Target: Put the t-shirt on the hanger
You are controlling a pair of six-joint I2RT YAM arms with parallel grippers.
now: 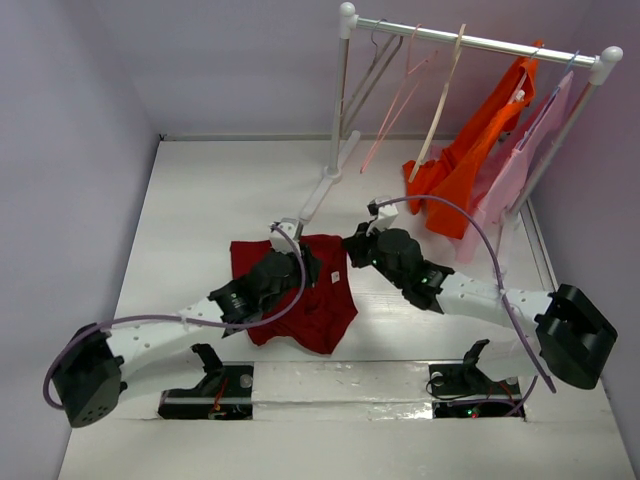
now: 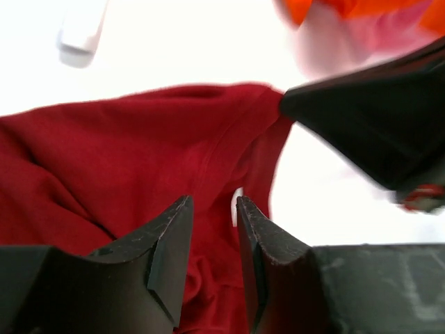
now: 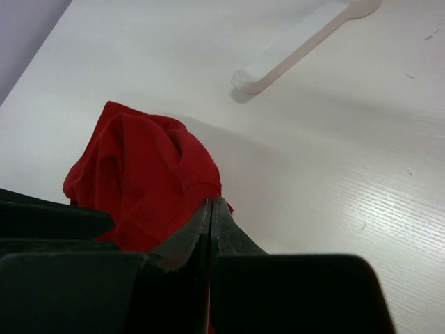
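Observation:
The dark red t shirt (image 1: 330, 310) lies bunched on the white table, a small white tag (image 1: 336, 277) showing near its right side. Its upper right corner is pinched by my right gripper (image 1: 350, 250), whose fingers meet on the cloth edge in the right wrist view. My left gripper (image 1: 312, 276) hovers over the shirt's middle. In the left wrist view its fingers (image 2: 170, 254) are part open, with red cloth (image 2: 160, 132) below and ahead and nothing clearly gripped. Empty hangers hang from the rack: a pink one (image 1: 392, 115) and a pale wooden one (image 1: 440, 105).
A metal rack rail (image 1: 490, 44) crosses the back right, carrying an orange garment (image 1: 475, 160) and a pink garment (image 1: 515, 175). The rack's white foot (image 1: 322, 190) reaches toward the shirt. Bare table (image 1: 200, 190) lies at the back left.

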